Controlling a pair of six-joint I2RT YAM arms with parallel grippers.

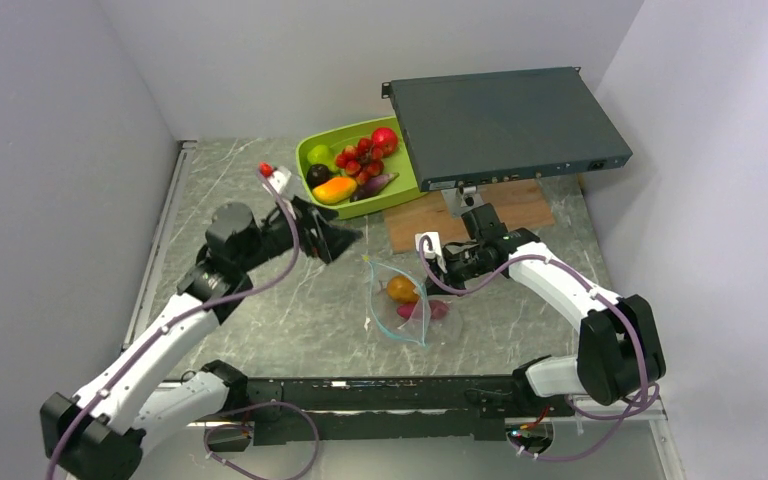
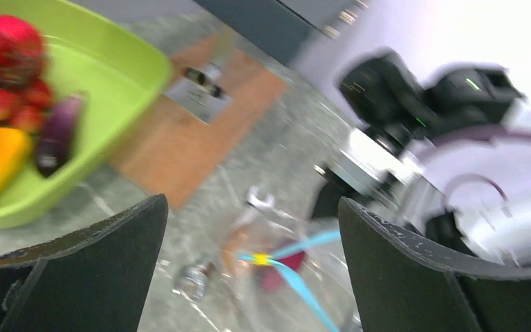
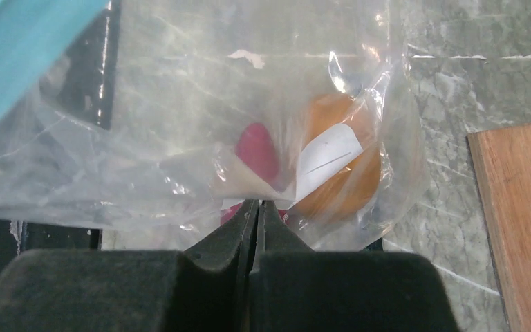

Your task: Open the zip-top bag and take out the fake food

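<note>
The clear zip top bag (image 1: 390, 315) with a blue zipper and yellow slider (image 2: 261, 259) lies on the marble counter, holding an orange-brown fake food (image 1: 402, 289) and magenta pieces (image 3: 256, 151). My right gripper is shut at the bag's edge, its tips partly against or under the plastic; I cannot tell whether thin plastic is between them. My left gripper (image 1: 330, 245) stands open above and to the upper left of the bag, nothing between its fingers.
A green bin (image 1: 405, 170) of fake fruit and vegetables stands at the back, beside a wooden board (image 1: 400, 225). A dark metal box (image 1: 505, 120) overhangs the back right. Counter left of the bag is clear.
</note>
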